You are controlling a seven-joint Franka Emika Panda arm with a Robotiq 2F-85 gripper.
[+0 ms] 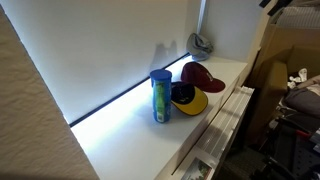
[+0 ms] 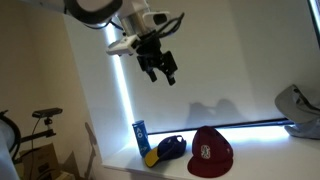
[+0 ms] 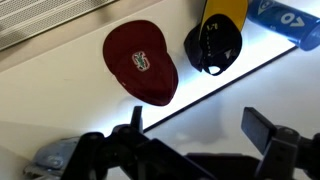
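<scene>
My gripper (image 2: 162, 78) hangs in the air well above the shelf, apart from everything on it. In the wrist view its fingers (image 3: 257, 127) stand wide apart with nothing between them, so it is open. A maroon cap (image 3: 141, 62) with a front emblem lies on the shelf. Beside it is a dark cap with a yellow brim (image 1: 188, 98). A blue cylindrical container (image 1: 161, 95) stands upright next to that cap. Farther along rests a grey cap (image 2: 297, 105), only partly seen in the wrist view.
The white shelf (image 1: 125, 135) has free room on the container's side away from the caps. A wall (image 1: 100, 45) rises behind it, with a bright strip along their join. A lower ledge (image 1: 225, 125) runs along the shelf's front.
</scene>
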